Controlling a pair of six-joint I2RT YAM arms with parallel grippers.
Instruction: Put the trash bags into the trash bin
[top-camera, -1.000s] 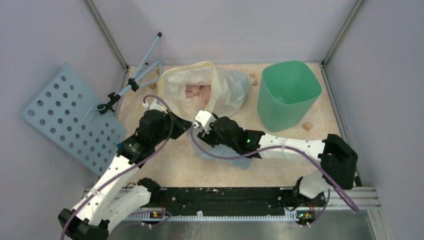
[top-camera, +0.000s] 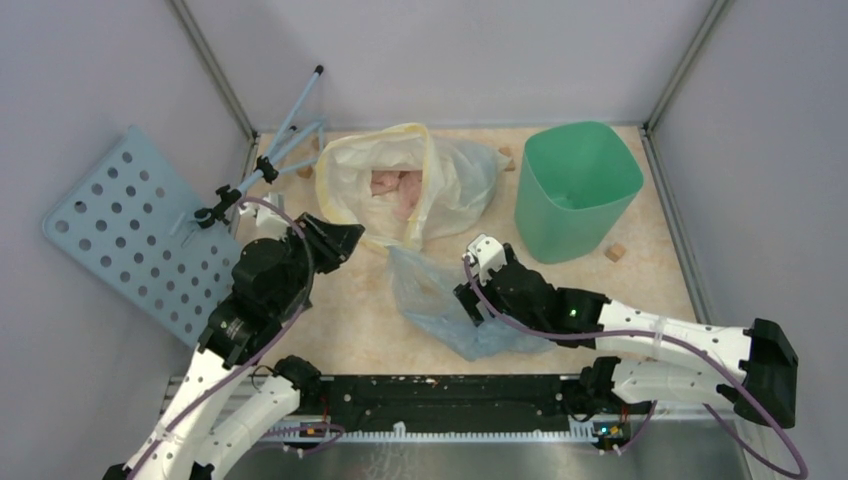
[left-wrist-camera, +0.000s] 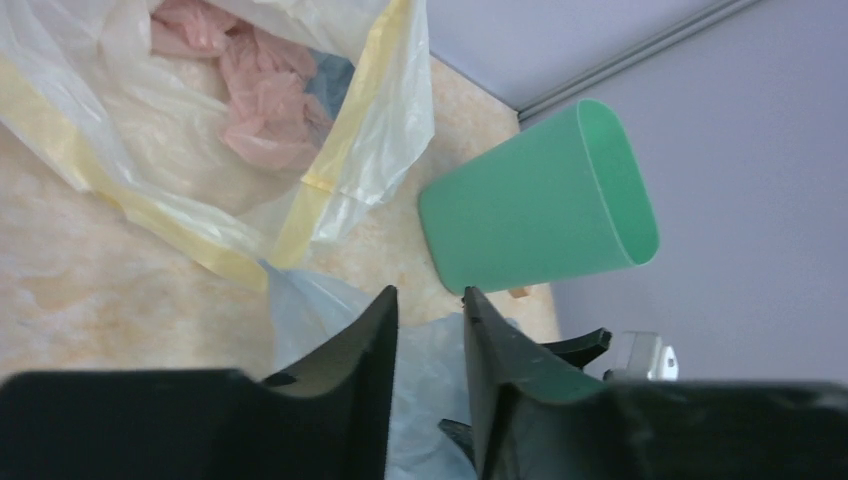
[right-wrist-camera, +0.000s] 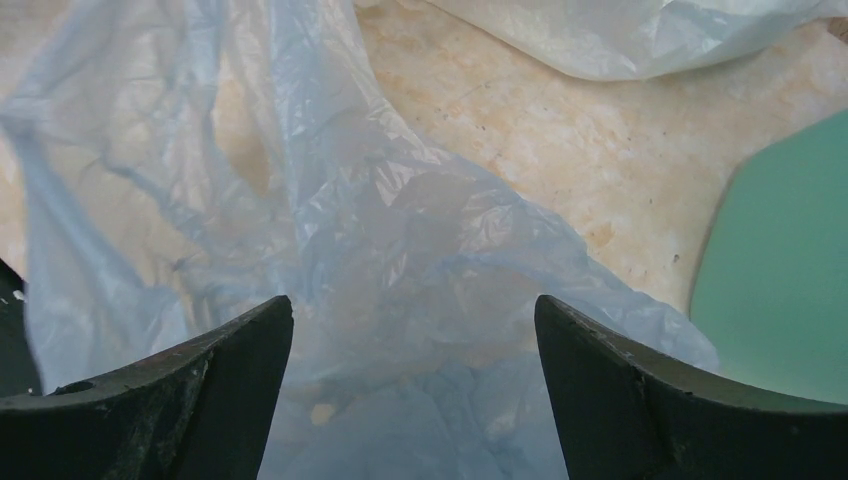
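Note:
A thin light-blue trash bag lies loosely spread on the front middle of the floor. My right gripper is wide open above it, with film showing below and between its fingertips. To the left of the bag, my left gripper stands partly open, apart from the film and with nothing between its fingers. The green trash bin stands upright at the back right, and its visible inside looks empty. Behind the blue bag lies a white bag with a yellow rim, its mouth toward the front, with crumpled pink bags inside.
A pale-blue perforated board and a light-blue stand occupy the left side. Small wooden blocks lie near the bin. Bare floor shows at the front left.
My right gripper has moved right and toward the front, away from the left gripper. The left gripper has drawn back left. The blue bag now lies more spread out, reaching farther right.

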